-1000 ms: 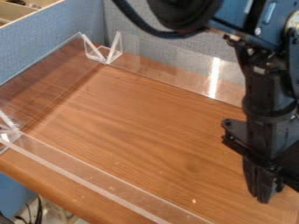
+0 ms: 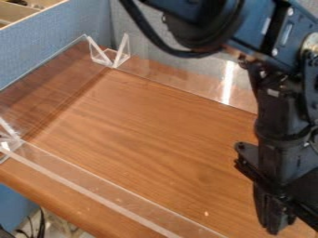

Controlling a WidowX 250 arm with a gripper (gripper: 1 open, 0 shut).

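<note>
The dark robot arm comes down along the right side of the view, its gripper (image 2: 276,209) low at the right over the wooden surface (image 2: 137,130). The gripper's fingers are close together and shut, with nothing seen between them. Their tips hang near the front right of the bare wood.
Clear plastic walls with white corner brackets (image 2: 110,51) edge the wooden area. A blue padded wall (image 2: 44,51) and a wooden box (image 2: 15,11) stand at the left and upper left. Cables lie below the front left edge. The middle of the surface is empty.
The gripper has moved slightly downward and shifted a little, and the arm's upper part has shifted slightly. The surface looks the same.
</note>
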